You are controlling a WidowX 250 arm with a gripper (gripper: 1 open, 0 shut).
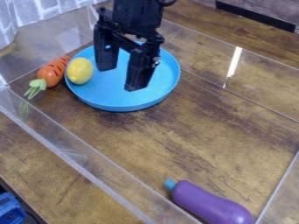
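The black gripper (122,61) hangs open over a blue plate (128,94), its two fingers spread wide, nothing visible between them. A yellow object (79,71), like a lemon or potato, lies on the plate's left side, just left of the gripper's left finger. An orange carrot with green leaves (48,74) lies off the plate to the left. A purple eggplant (211,202) lies at the bottom right.
A clear wall runs diagonally along the lower left of the wooden table. A blue object (10,210) sits in the bottom-left corner. The right side of the table is mostly clear.
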